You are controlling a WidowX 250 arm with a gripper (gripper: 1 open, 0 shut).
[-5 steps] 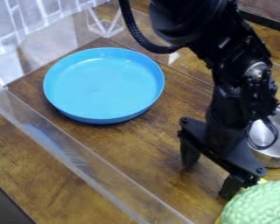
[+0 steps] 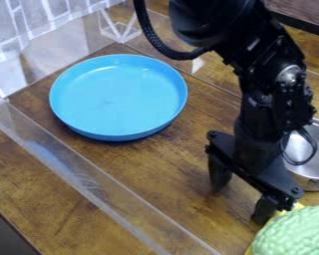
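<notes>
My black gripper (image 2: 239,189) hangs low over the wooden table at the right, fingers open and pointing down, with nothing visible between them. A pale green, textured cabbage-like object (image 2: 295,235) lies at the bottom right, just beside my right finger, on something yellow that is mostly hidden. A metal pot (image 2: 311,159) sits behind the gripper at the right edge, partly hidden. A blue round tray (image 2: 119,95) rests at the upper left, apart from the gripper.
The wooden table (image 2: 96,189) is bare at the lower left and centre. Clear strips or walls run along the left and back, with a patterned white surface beyond at the top left.
</notes>
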